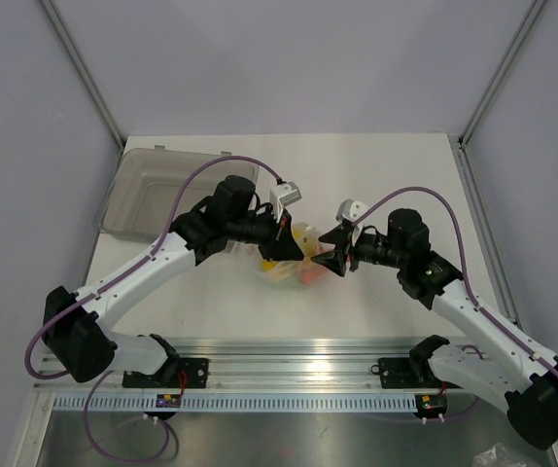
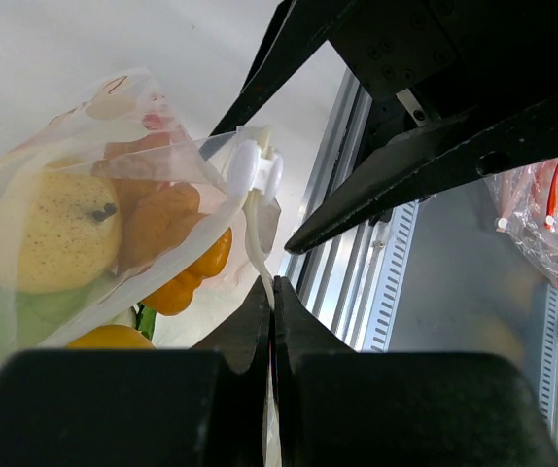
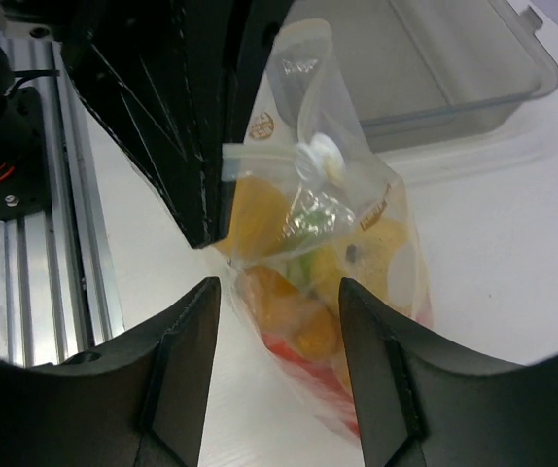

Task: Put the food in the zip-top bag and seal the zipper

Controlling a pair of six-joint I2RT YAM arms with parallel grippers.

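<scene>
A clear zip bag holding a potato, orange peppers and other food sits mid-table, partly under the arms in the top view. My left gripper is shut on the bag's thin top edge, just below the white zipper slider. My right gripper stands open close beside the bag; its dark fingers flank the slider in the left wrist view, apart from it as far as shows.
An empty grey lidded-style container sits at the back left of the table. The table's right side is clear. More plastic bags lie off the front right edge.
</scene>
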